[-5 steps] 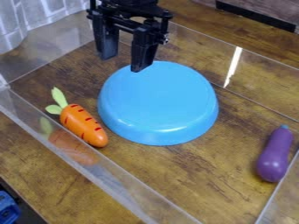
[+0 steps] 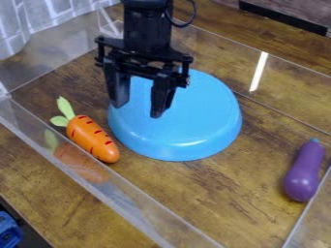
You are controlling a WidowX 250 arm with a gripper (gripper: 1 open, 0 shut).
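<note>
The black gripper hangs over the left part of a blue upturned bowl or disc, its two fingers apart and pointing down, with nothing visible between them. To its lower left an orange carrot toy with green leaves lies on the wooden surface. A purple eggplant toy lies at the right edge.
Clear plastic walls border the wooden surface, one running diagonally along the lower left, another at the far right and more at the upper left. Bare wood lies behind and right of the blue object.
The gripper has moved toward the camera and down, from behind the blue object to over its left part. The toys and blue object are unmoved.
</note>
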